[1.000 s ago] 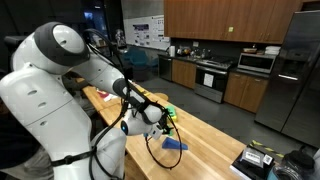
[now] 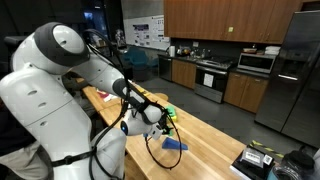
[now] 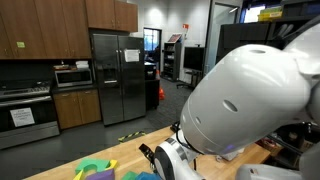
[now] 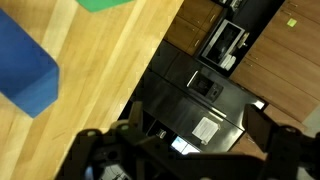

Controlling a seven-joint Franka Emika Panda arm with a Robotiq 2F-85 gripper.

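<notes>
In the wrist view my gripper stands open, its two dark fingers wide apart with nothing between them. A blue block (image 4: pixel 25 72) lies on the wooden table at the left of that view, outside the fingers. Part of a green block (image 4: pixel 103 3) shows at the top edge. From the first exterior view, the gripper (image 2: pixel 158 131) is tilted low over the table, close to the blue block (image 2: pixel 174 144); whether they touch cannot be told. The second exterior view shows a green arch-shaped block (image 3: pixel 92 164), a purple piece (image 3: pixel 101 175) and a yellow piece (image 3: pixel 113 164).
Dark objects (image 2: pixel 292 166) and a pale-topped box (image 2: pixel 252 160) occupy the table's right end. Bare wood (image 2: pixel 208 142) lies between them and the blue block. A black cable (image 2: pixel 150 150) loops beside the arm. Kitchen cabinets and appliances stand beyond the table.
</notes>
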